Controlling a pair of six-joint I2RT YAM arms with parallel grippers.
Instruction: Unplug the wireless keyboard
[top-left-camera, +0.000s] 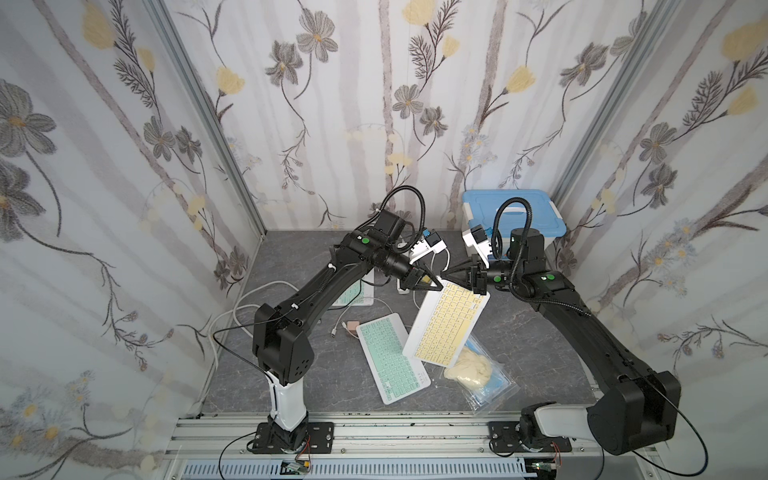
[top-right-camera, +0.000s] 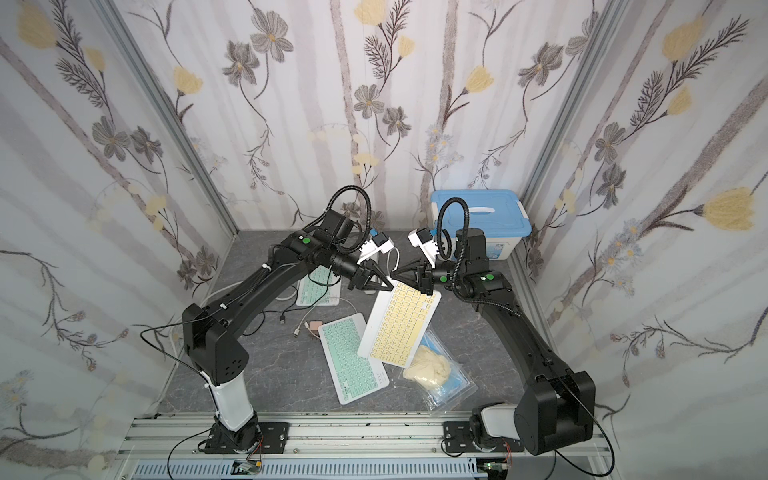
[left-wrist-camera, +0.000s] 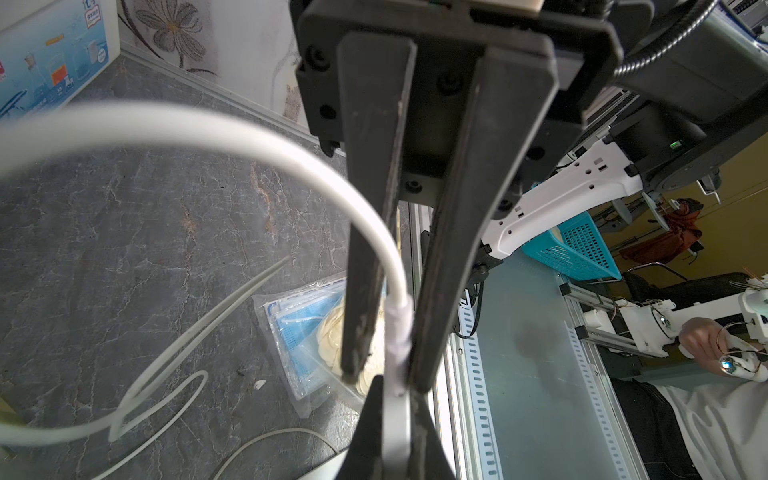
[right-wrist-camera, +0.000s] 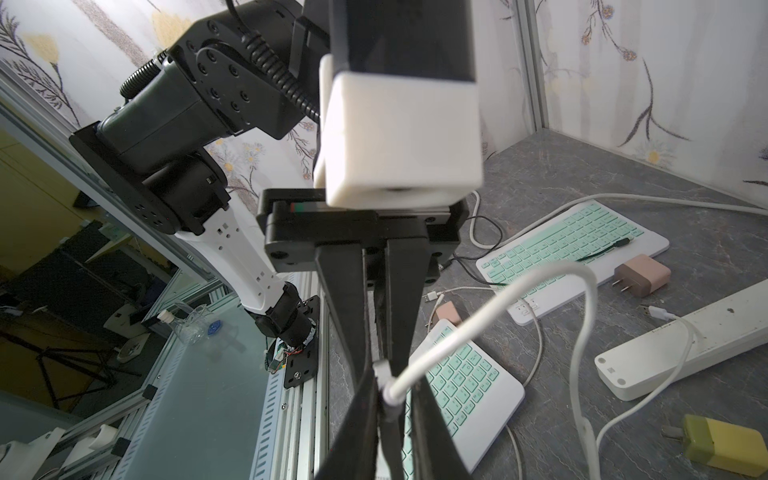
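Note:
The yellow-keyed keyboard (top-left-camera: 448, 324) hangs tilted beneath both grippers, which meet at its top edge in the top views. My left gripper (top-left-camera: 433, 284) is shut on it there, though the exact grip is hidden. A white cable (right-wrist-camera: 496, 308) arches to a connector (right-wrist-camera: 388, 392) at that edge. My right gripper (top-left-camera: 452, 272) is at the connector, its fingers close around it in both wrist views; whether they touch it I cannot tell.
Mint keyboards (top-right-camera: 352, 360) lie on the table with loose cables, chargers (right-wrist-camera: 640, 276) and a power strip (right-wrist-camera: 680, 344). A bagged item (top-right-camera: 428, 368) lies front right, a blue-lidded box (top-right-camera: 480, 212) back right.

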